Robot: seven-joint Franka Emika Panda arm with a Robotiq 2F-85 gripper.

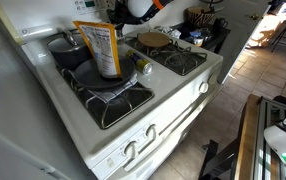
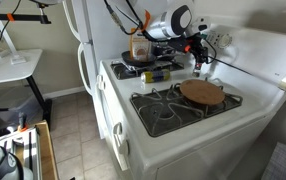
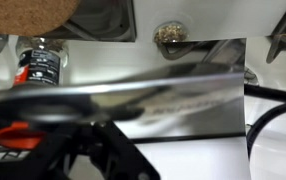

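Note:
In the wrist view, a long shiny metal blade-like thing (image 3: pixel 178 105) with faint lettering lies across the foreground, close to the camera and blurred. My gripper (image 2: pixel 197 50) seems shut on it, though the grip itself is hard to make out. Exterior view 2 has the gripper over the back edge of the stove; in exterior view 1 it is small and partly hidden. A clear bottle (image 3: pixel 40 64) with a red and black label shows beyond the gripper's dark body, and an orange-red round part (image 3: pixel 18 136) is half covered by it.
A round brown board (image 2: pixel 202 93) covers one burner. A yellow can (image 2: pixel 155 75) lies near the middle of the stove. At the other end are an orange-and-white packet (image 1: pixel 103 48) upright in a dark pan (image 1: pixel 127 76) and a dark pot (image 1: pixel 69 50). The back wall is close.

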